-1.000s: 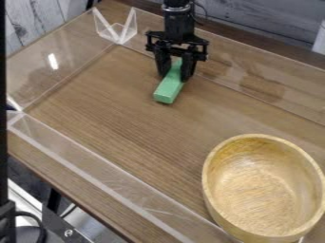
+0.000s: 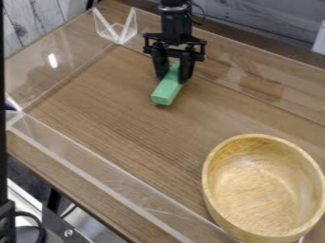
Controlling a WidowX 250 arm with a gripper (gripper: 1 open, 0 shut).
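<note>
My dark gripper (image 2: 174,59) hangs at the top centre of the camera view over the wooden table, shut on a green object (image 2: 166,93). The object is long and block-shaped, its lower part on or just above the tabletop. Its upper end is hidden among the gripper's fingers.
A large pale yellow bowl (image 2: 259,185) fills the lower right. A clear plastic item (image 2: 117,25) sits at the top left. Dark cables (image 2: 32,216) lie at the lower left edge. The middle and left of the table (image 2: 108,147) are otherwise bare.
The gripper and green object have shifted very slightly, a little to the left over the last second. The bowl is unchanged.
</note>
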